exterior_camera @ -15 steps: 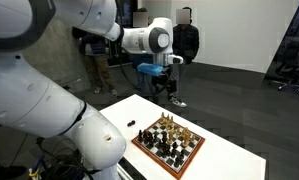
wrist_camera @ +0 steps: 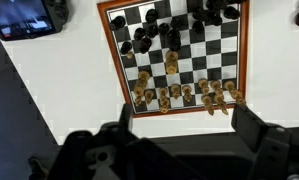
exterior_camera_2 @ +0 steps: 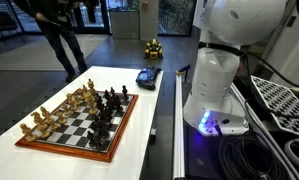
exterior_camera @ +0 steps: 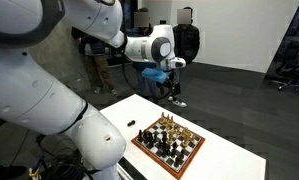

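A chessboard (exterior_camera: 169,172) with a brown rim lies on the white table, light brown and black pieces standing on it. In the wrist view, light brown pieces (wrist_camera: 172,68) line the side nearer my gripper, with a few further in, while black pieces (wrist_camera: 174,40) gather toward the far side. My gripper hangs above and off the board's near edge in that view, its dark fingers wide apart. Nothing is between them. From the side, the gripper (exterior_camera: 171,92) is high above the board, touching no piece.
A dark device with a screen (wrist_camera: 27,16) lies on the table beside the board, also seen as a small black box (exterior_camera_2: 148,76). Bare white table (exterior_camera: 224,155) extends right of the board. A person stands behind the table.
The arm's wrist has turned and shifted slightly while staying high over the table. The board and its pieces look unmoved.
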